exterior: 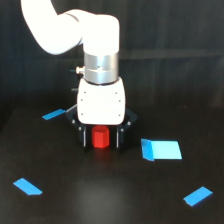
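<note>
A small red cube sits on the dark table, just below the white hand of the arm. My gripper points down over it, with a dark finger on either side. Dark gaps show between the cube and both fingers, so the fingers look open around it. The cube's top edge shows just below the hand. How near the fingertips are to the table is hard to tell against the black background.
A light blue square lies flat to the right of the gripper, with a darker blue strip at its left edge. Blue tape pieces mark the back left, front left and front right. The front middle is clear.
</note>
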